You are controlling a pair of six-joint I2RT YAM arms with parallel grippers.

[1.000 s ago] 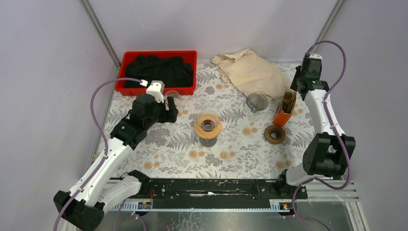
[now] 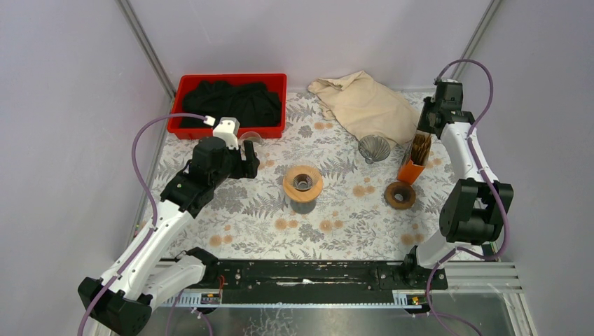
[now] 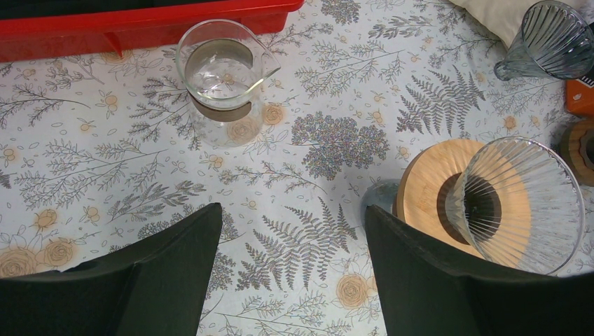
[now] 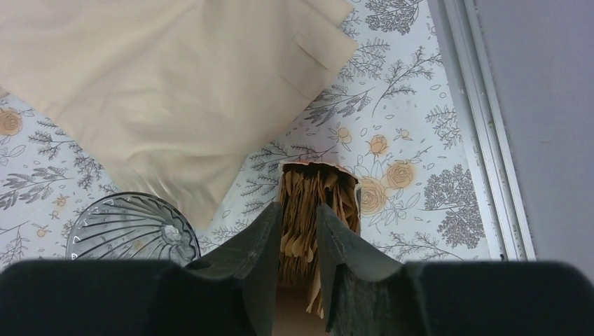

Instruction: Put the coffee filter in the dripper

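The paper coffee filters point(image 4: 298, 227) stand packed in an open orange box point(image 2: 411, 172) on the right of the table. Above the box is my right gripper, open, its fingertips over the filters with a narrow gap between them. Near the table's middle, a clear ribbed glass dripper point(image 3: 530, 203) sits in a wooden collar point(image 3: 422, 183) on a glass vessel point(image 2: 302, 208). To the left of the dripper my left gripper hangs open, only tablecloth showing between its fingers.
A ribbed glass point(image 2: 374, 148) stands upright beside the beige cloth point(image 2: 364, 105). A wooden ring point(image 2: 400, 196) sits just in front of the orange box. A glass beaker point(image 3: 224, 119) stands by the red bin point(image 2: 180, 98) at the back left. The front middle is clear.
My right arm has shifted left slightly, bringing its gripper closer over the filter box. The left arm and the objects on the table have stayed put.
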